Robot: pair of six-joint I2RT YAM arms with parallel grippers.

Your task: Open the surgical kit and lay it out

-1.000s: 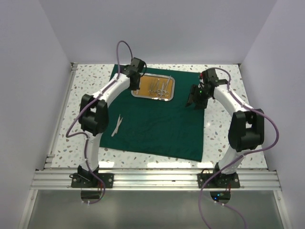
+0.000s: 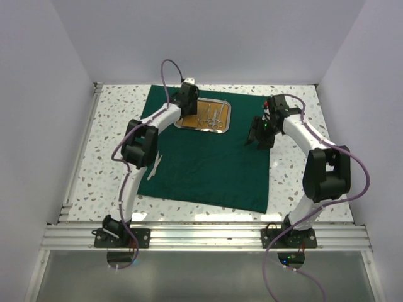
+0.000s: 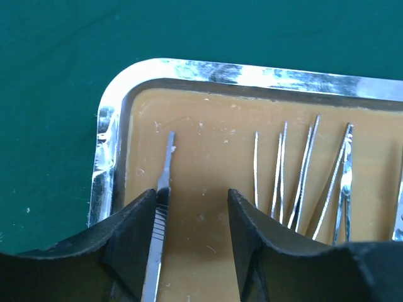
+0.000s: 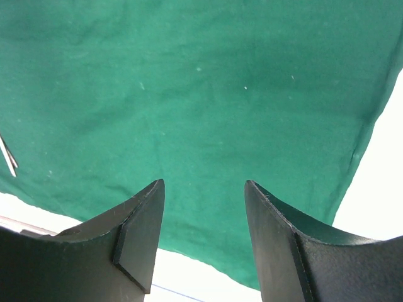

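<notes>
The metal tray point(image 2: 227, 116) with its tan lining lies near the back of the green cloth point(image 2: 208, 167). In the left wrist view, a thin scalpel handle point(image 3: 158, 233) rests along the tray's left side. My left gripper is open over the tray; its left finger overlaps the handle, and the right one stands over bare lining. Several tweezers and scissors-like tools point(image 3: 302, 179) lie to the right. My right gripper stands part open above the cloth, nothing between its fingers.
Two slim silver instruments point(image 2: 155, 167) lie on the cloth's left side. The cloth's middle and front are bare. Speckled table point(image 2: 293, 182) shows on either side of it.
The left arm has shifted right, bringing its gripper from the tray's left edge to over the tray's left part. The right gripper has moved slightly.
</notes>
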